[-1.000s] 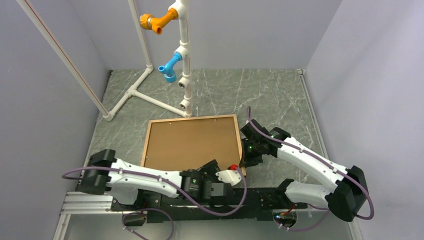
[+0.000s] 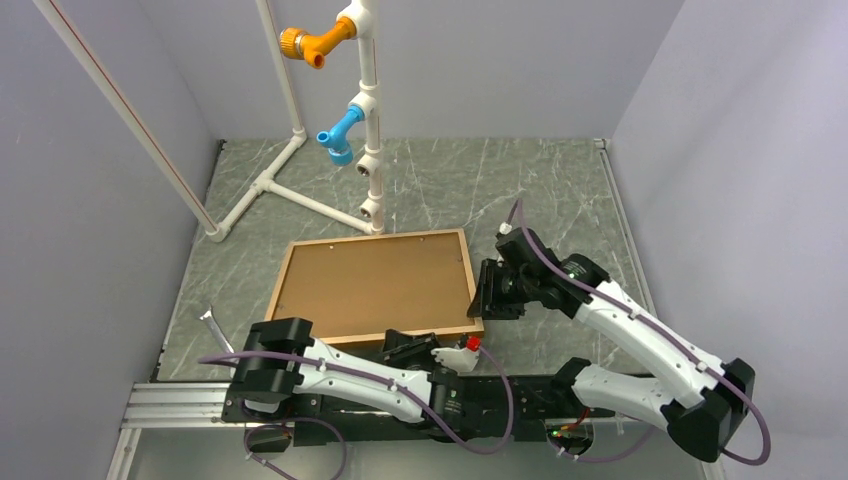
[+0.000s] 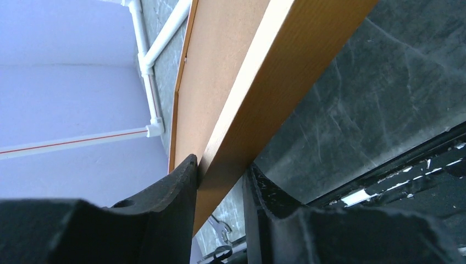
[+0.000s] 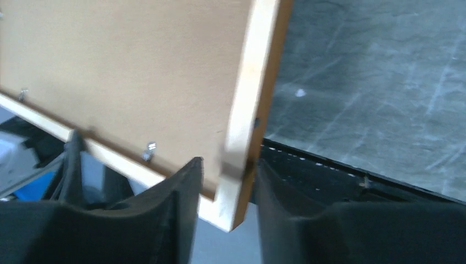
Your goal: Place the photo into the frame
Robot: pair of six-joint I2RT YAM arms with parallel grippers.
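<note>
The wooden picture frame (image 2: 366, 236) is held face down above the grey surface, its brown backing (image 2: 375, 285) inside the rails. No photo shows. My left gripper is at the frame's near side, its fingers astride a rail (image 3: 264, 93) and close against both faces; whether they press on it I cannot tell. Near the near right corner, my right gripper stands part open around the right rail (image 4: 247, 93), with a gap beside the inner finger (image 4: 184, 184). In the right wrist view, small metal tabs (image 4: 149, 150) show along the inner edge.
White pipes (image 2: 315, 204) with blue (image 2: 341, 138) and orange (image 2: 318, 43) fittings stand behind the frame. A metal tool (image 2: 215, 328) lies at the front left, near my left arm. The surface at the right rear is clear.
The frame has shifted slightly left, and its near right corner has moved toward the back. My left arm has swung right and up; my right gripper has moved a little along with the corner.
</note>
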